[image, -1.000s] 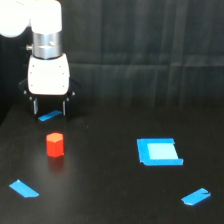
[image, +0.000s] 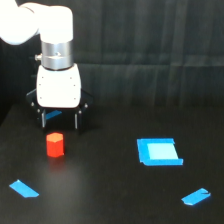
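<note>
A small red hexagonal prism (image: 55, 145) rests on the dark table at the left. My white gripper (image: 59, 118) is just above and behind it in the camera view, pointing down. Its dark fingers stand wide apart, one at each side of the white hand, and nothing shows between them. The prism looks clear of the fingers, though their tips are hard to make out against the black background.
A white square (image: 162, 151) framed in blue tape lies at the right of the table. Blue tape strips mark the front left (image: 24, 188) and front right (image: 196, 197). Another strip (image: 53, 115) is partly hidden behind the gripper. The middle of the table is bare.
The gripper has moved lower in the view and slightly right, closer to the prism. The prism and tape have stayed put.
</note>
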